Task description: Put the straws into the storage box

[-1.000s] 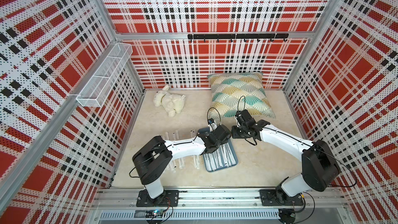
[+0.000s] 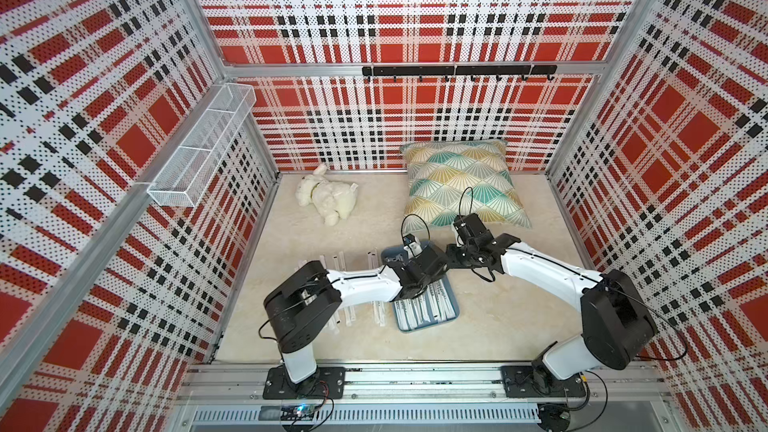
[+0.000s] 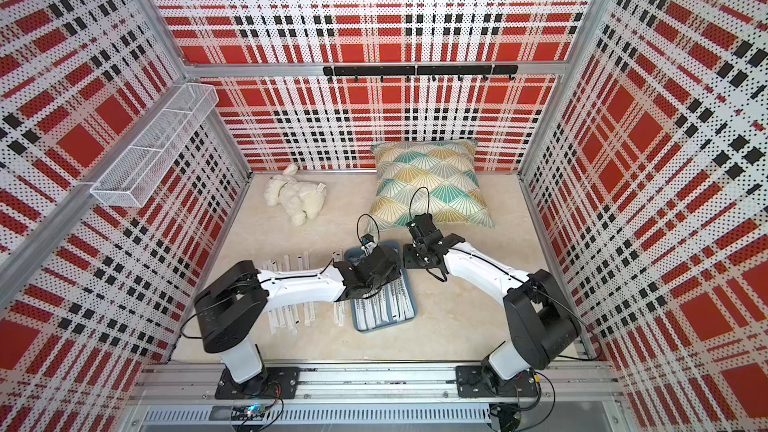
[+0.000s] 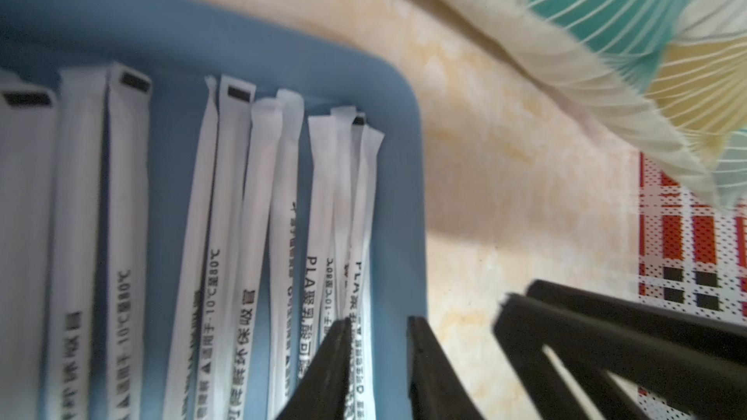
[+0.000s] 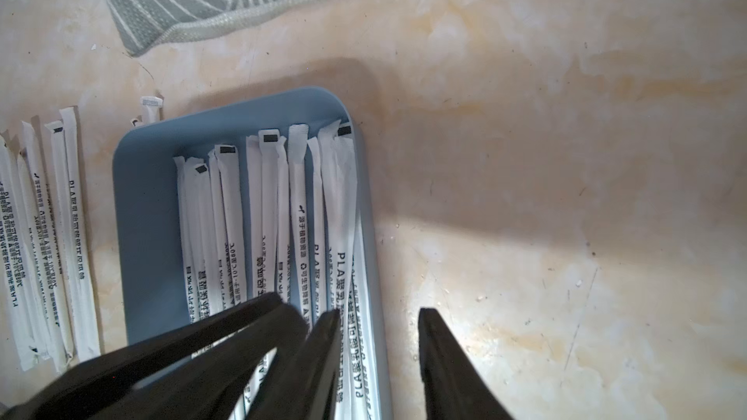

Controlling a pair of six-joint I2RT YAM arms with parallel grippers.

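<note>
The blue storage box [image 2: 457, 316] holds rows of white paper-wrapped straws [image 5: 299, 210], lying lengthwise. In the left wrist view, my left gripper is over the box's right side, its fingertips apart and the edge of a straw and the box's rim visible between them. Close by, my right gripper stands at the box's right rim, also open; bare tabletop shows in its gap. More wrapped straws [image 5: 58, 241] lie loose on the table left of the box, some hidden under the left arm in the top views.
A patterned cushion [image 2: 464, 184] lies behind the box, and a white plush toy [image 2: 328, 196] sits at the back left. The two grippers are close together. Table space [image 2: 512, 312] to the right of the box is clear.
My left arm shifted slightly to the right over the box, its elbow included. The right arm has barely moved. The box stays in place.
</note>
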